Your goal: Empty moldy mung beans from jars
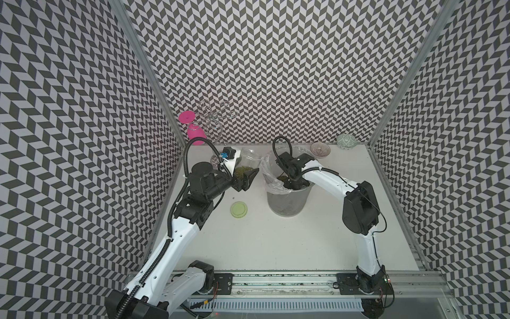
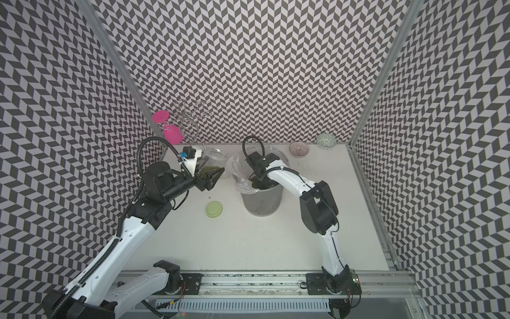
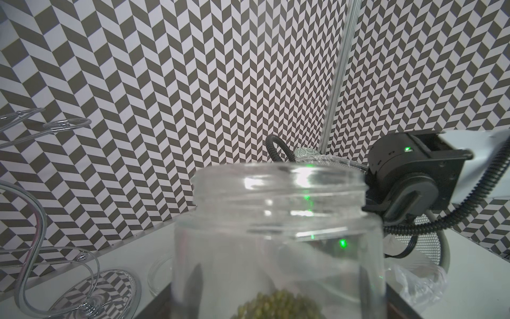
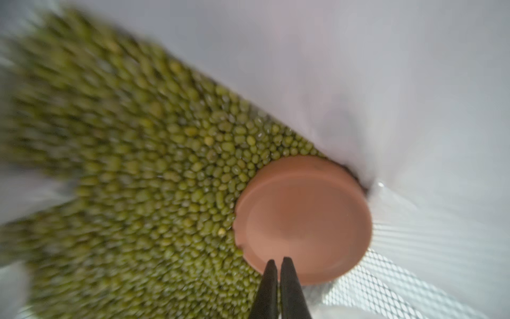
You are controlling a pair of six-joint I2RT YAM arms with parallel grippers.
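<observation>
In the left wrist view a clear glass jar stands upright and uncapped, with green mung beans inside. My left gripper is shut on this jar, its dark fingers on either side. My right gripper reaches down into the lined bin. Its two fingertips are together with nothing between them. Just beyond them a round terracotta-coloured dish or lid lies on a bed of loose mung beans, against the plastic liner.
A green lid lies on the table left of the bin. A pink bowl and a green glass bowl sit at the back right. A wire rack and pink items occupy the back left. The front table is clear.
</observation>
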